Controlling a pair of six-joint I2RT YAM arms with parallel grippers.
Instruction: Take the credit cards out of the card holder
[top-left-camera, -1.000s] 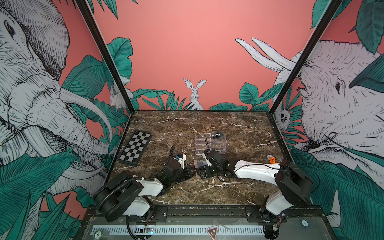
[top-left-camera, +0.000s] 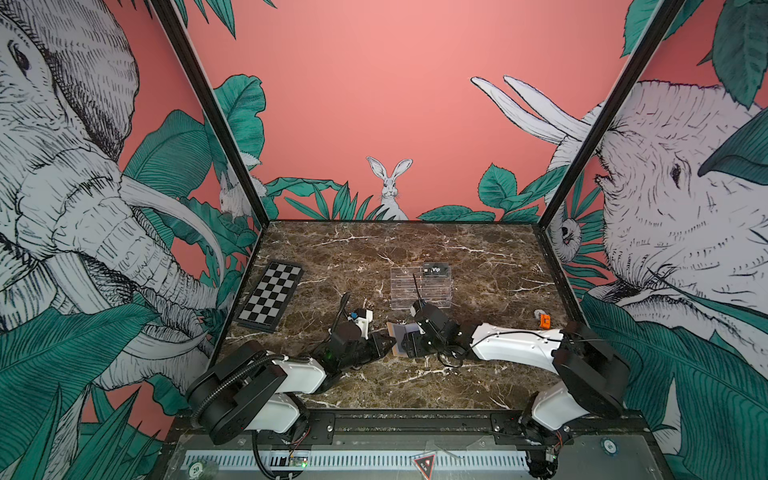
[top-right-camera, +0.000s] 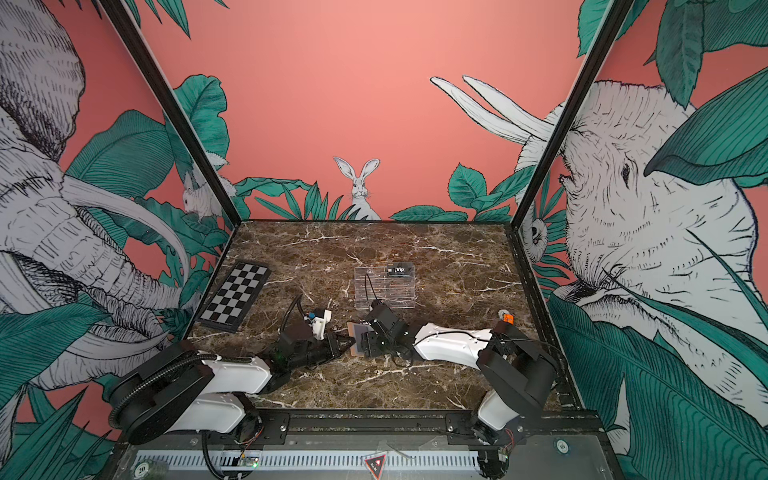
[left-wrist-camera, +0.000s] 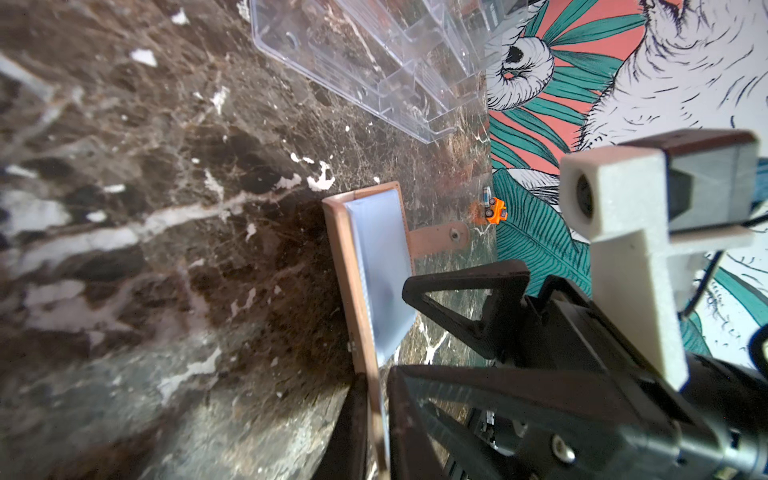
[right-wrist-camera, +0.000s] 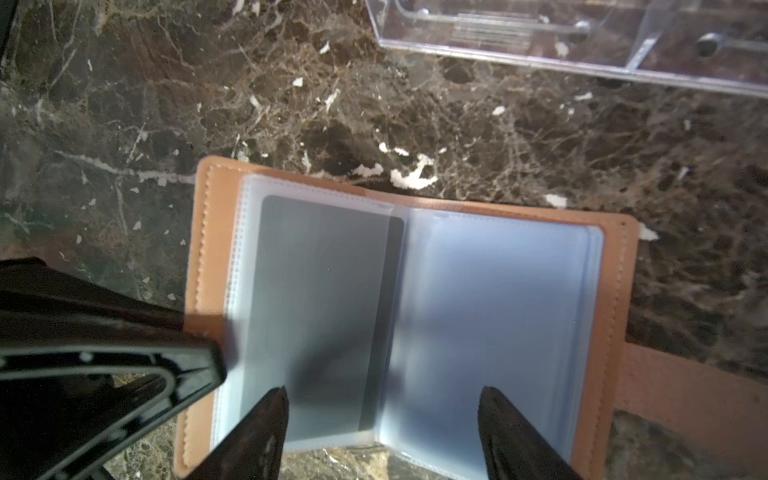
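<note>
A tan card holder (right-wrist-camera: 212, 208) lies spread open, clear sleeves up, at the front middle of the table. A dark grey card (right-wrist-camera: 320, 296) shows in its left sleeve, and the right sleeve (right-wrist-camera: 496, 320) looks pale blue. My left gripper is shut on the holder's left edge, which runs between its fingers. Over the holder's near part, my right gripper is part open, one finger above each half; nothing shows between its fingers. The tips' exact height over the sleeves cannot be told.
Behind the holder stands a clear divided organizer (top-left-camera: 408, 289) with a black "Vip" card (top-left-camera: 436, 270) at its back right. A checkered board (top-left-camera: 272, 294) lies far left, a small orange toy (top-left-camera: 545, 321) far right. Open table separates them.
My right arm has shifted slightly right, and its gripper hovers around the same part of the holder. The left arm and the holder look still.
</note>
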